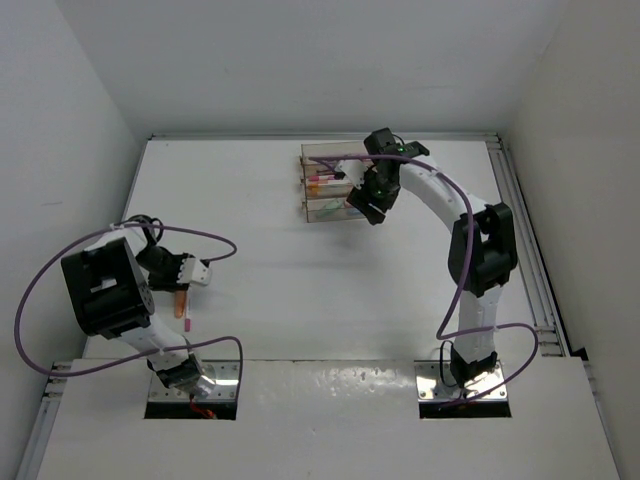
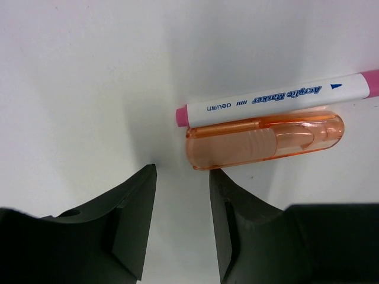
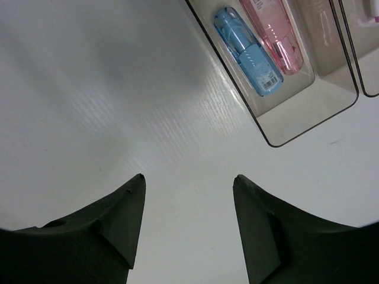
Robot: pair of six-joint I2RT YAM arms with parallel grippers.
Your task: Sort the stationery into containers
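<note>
An orange translucent stationery piece [image 2: 249, 142] lies on the white table beside a white-and-pink acrylic marker [image 2: 278, 97], at the far left of the top view. My left gripper is just below them in its wrist view, part open, with bare table between its fingertips. My right gripper is open and empty, near the containers at the upper middle. In the right wrist view a container [image 3: 296, 118] holds a blue item [image 3: 249, 53] and a pink one [image 3: 275, 35].
The stacked row of clear containers [image 1: 315, 210] stands at the back middle, partly under the right arm. The middle and front of the table [image 1: 300, 300] are clear.
</note>
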